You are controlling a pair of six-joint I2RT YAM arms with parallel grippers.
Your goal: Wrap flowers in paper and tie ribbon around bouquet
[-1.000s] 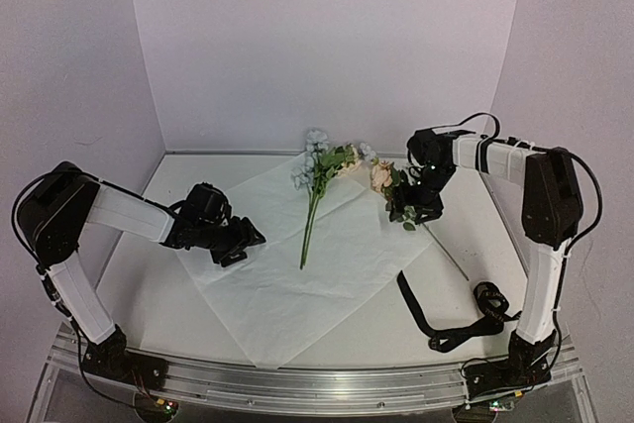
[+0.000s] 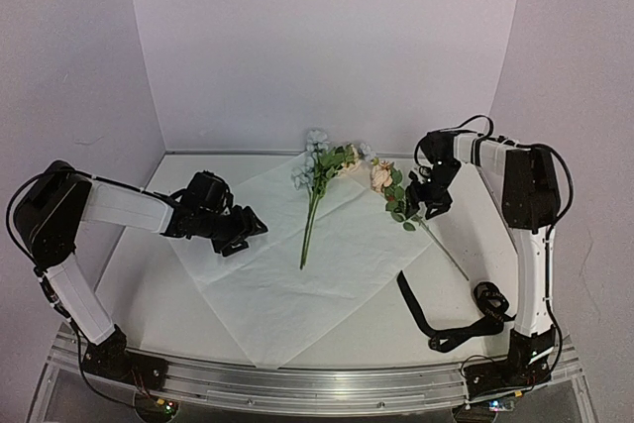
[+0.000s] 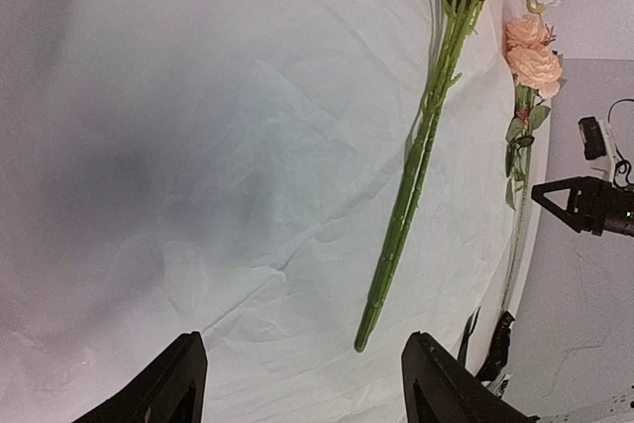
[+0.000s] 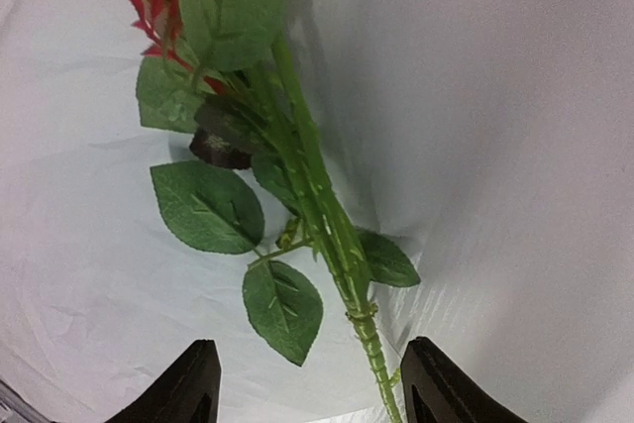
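Note:
Green stems with pale blue flowers [image 2: 307, 190] lie near the middle of a white paper sheet [image 2: 282, 314]. A peach-flowered stem [image 2: 383, 175] lies at the sheet's right edge, its long stem reaching toward the lower right. Over its leaves hovers my right gripper [image 2: 425, 213], open; in the right wrist view the green stem [image 4: 332, 235] runs down between the fingers, nearer the right-hand one, not gripped. Left of the blue bunch, above the paper, my left gripper [image 2: 251, 238] stands open and empty. A black ribbon [image 2: 421, 322] lies partly unrolled at the lower right.
Cream blossoms and another bluish bloom [image 2: 366, 151] lie at the back, between the two stems. Walls [image 2: 327, 47] close in the back and sides. The front of the paper and the table's left part are clear.
My right gripper has shifted a little to the right over the peach stem, showing more of its leaves. My left gripper has moved slightly, turning its fingers a little. Flowers, paper and ribbon look unmoved.

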